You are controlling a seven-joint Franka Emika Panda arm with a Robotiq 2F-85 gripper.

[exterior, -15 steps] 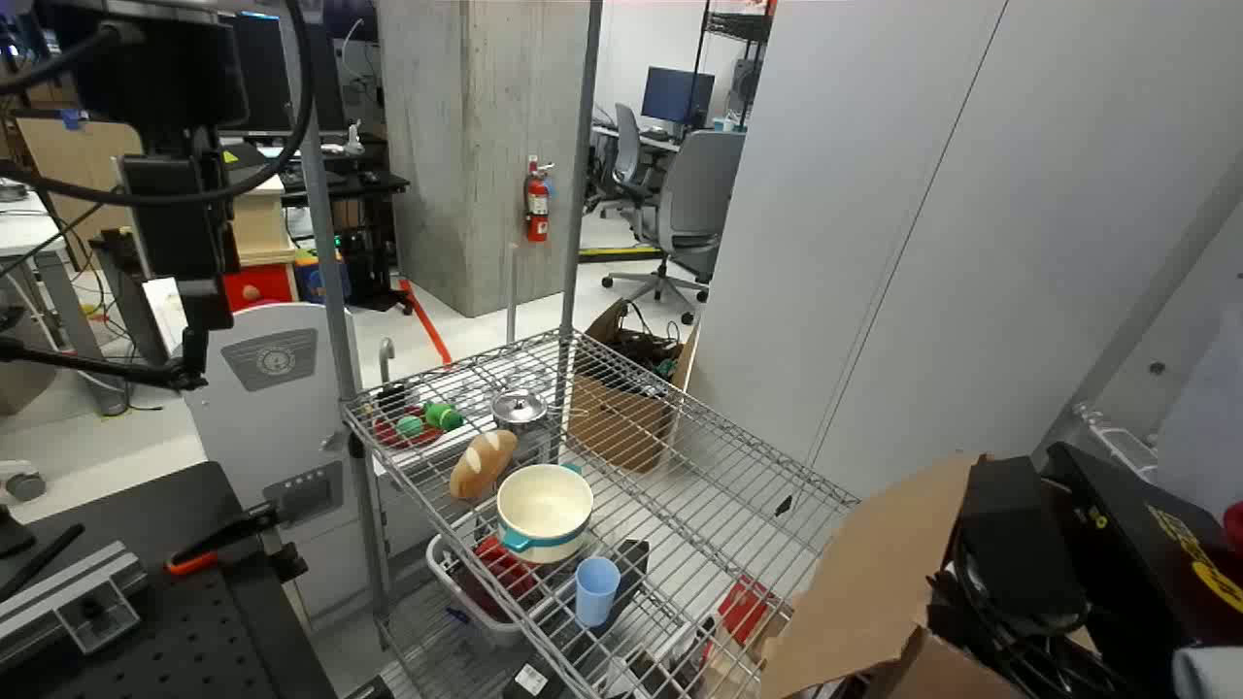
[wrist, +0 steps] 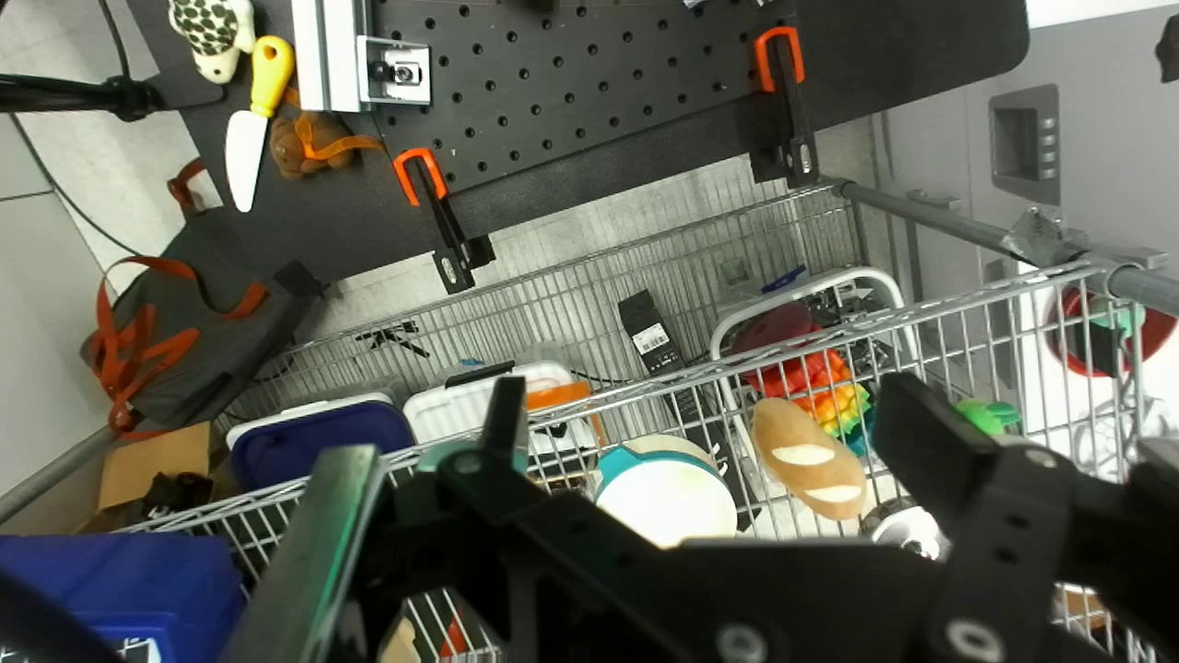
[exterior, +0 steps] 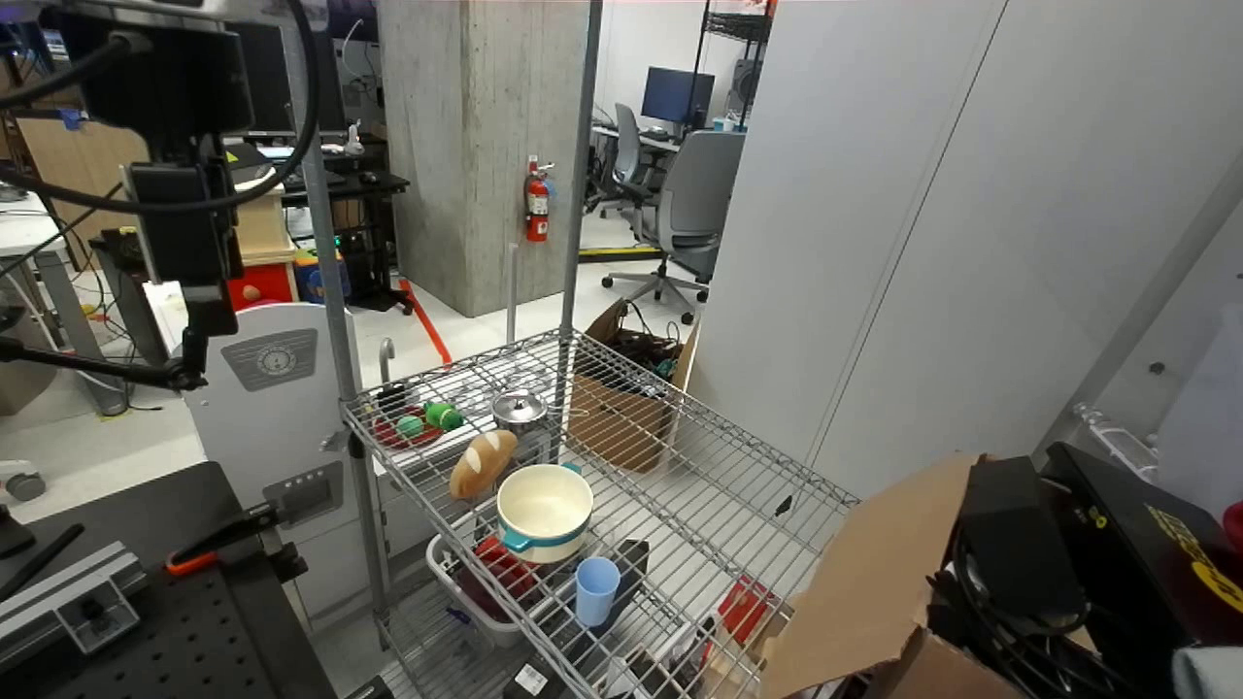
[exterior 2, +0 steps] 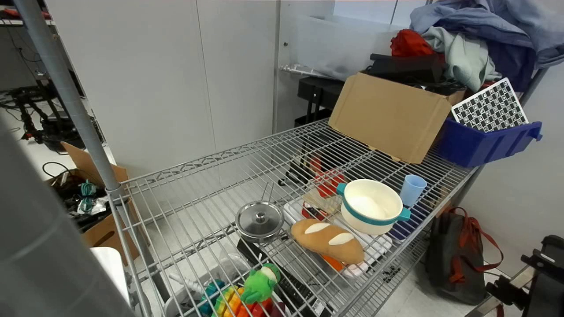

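My gripper stands open off to the table side of the wire shelf, its dark fingers [wrist: 934, 436] wide apart and nothing held between them. In exterior view 1 the arm hangs at the upper left, clear of the shelf. On the wire rack lie a brown bread loaf [exterior 2: 328, 240], a cream pot with teal handles [exterior 2: 370, 203], a light-blue cup [exterior 2: 413, 189], a small lidded silver pot [exterior 2: 260, 221] and a green toy [exterior 2: 260, 283]. Below the gripper in the wrist view, the loaf [wrist: 810, 459] and the cream pot [wrist: 666, 497] appear between the fingers; the cup is not clearly visible there.
An open cardboard box [exterior 2: 391, 113] and a blue bin [exterior 2: 484, 140] occupy one end of the shelf. Upright posts [exterior: 573, 186] stand at its corners. A black perforated table [wrist: 575, 77] with orange-handled clamps runs alongside. Bare wire stretches along the wall side.
In exterior view 1 the arm has shifted slightly to the right and down. The objects on the shelf have not moved.
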